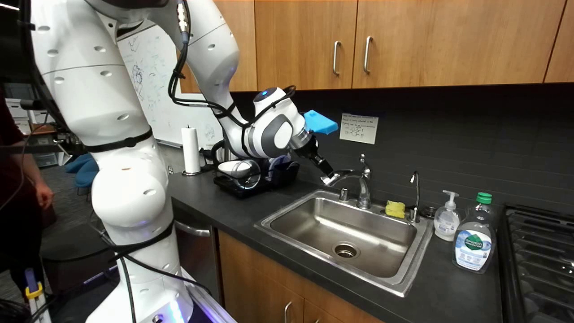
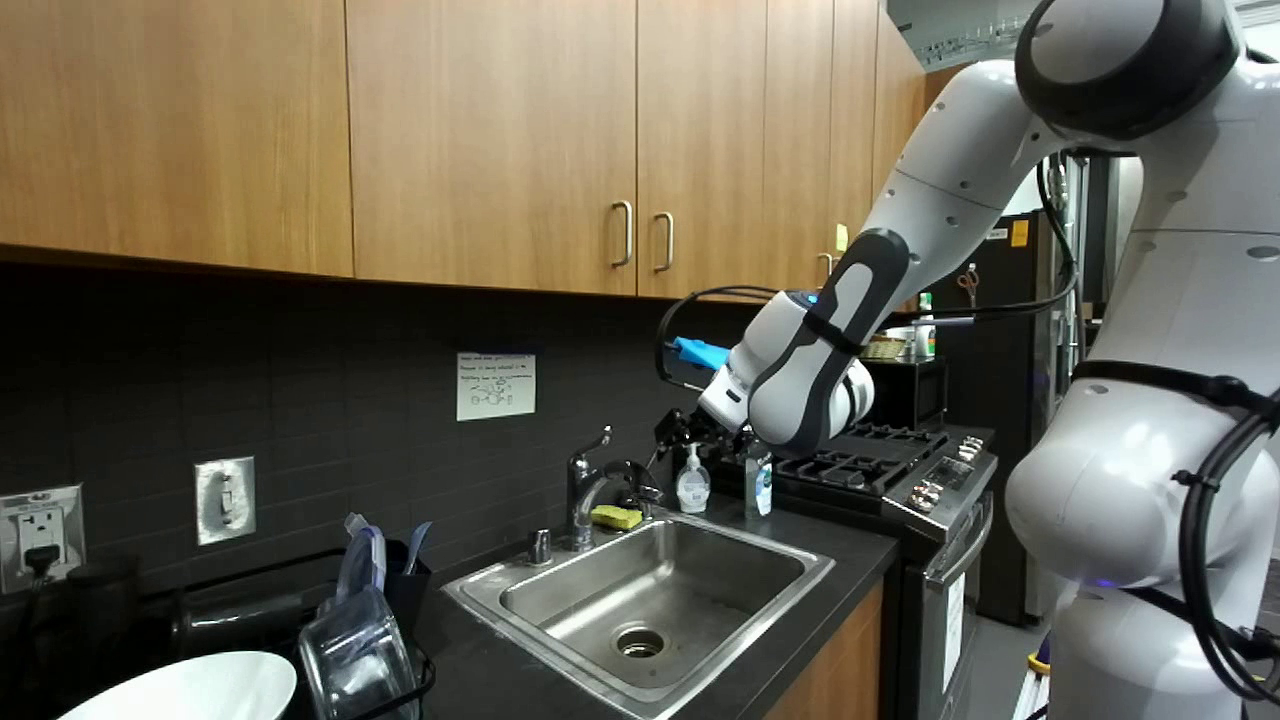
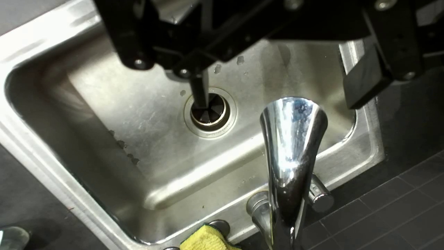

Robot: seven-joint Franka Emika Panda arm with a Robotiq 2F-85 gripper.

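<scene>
My gripper is open, its two fingers wide apart with nothing held. In the wrist view the chrome faucet spout (image 3: 291,141) rises into the gap between them, nearer the right finger. From the side, the gripper (image 1: 327,173) is right at the spout's end, above the back left part of the sink; whether it touches the spout I cannot tell. The steel sink (image 1: 344,274) is empty, with its round drain (image 1: 345,250) uncovered. A yellow sponge (image 1: 395,209) rests on the sink's back rim, right of the faucet (image 1: 364,188).
Right of the sink stand a soap pump bottle (image 1: 447,217) and a dish soap bottle (image 1: 474,242), then the stove (image 1: 543,258). A dish rack (image 1: 235,187) with dishes is on the left. Wooden cabinets (image 1: 419,43) hang overhead. Counter in front of the rack is clear.
</scene>
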